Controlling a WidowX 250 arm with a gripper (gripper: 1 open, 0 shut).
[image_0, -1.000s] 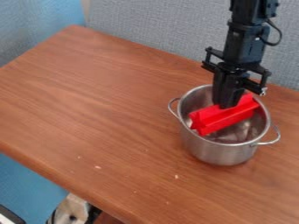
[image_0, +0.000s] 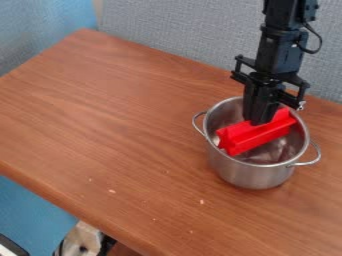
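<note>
A steel pot (image_0: 251, 172) with two loop handles stands on the wooden table at the right. A bright red object (image_0: 247, 136), long with angular ridges, lies tilted inside it. The black gripper (image_0: 261, 114) reaches down into the pot from above, its tip at the upper side of the red object. I cannot tell whether its fingers are open or shut, or whether they grip the object; the lower fingertips are partly hidden.
The wooden table (image_0: 107, 110) is clear to the left of the pot. A grey textured panel (image_0: 174, 30) stands behind it. The table's near left edge drops to a blue area.
</note>
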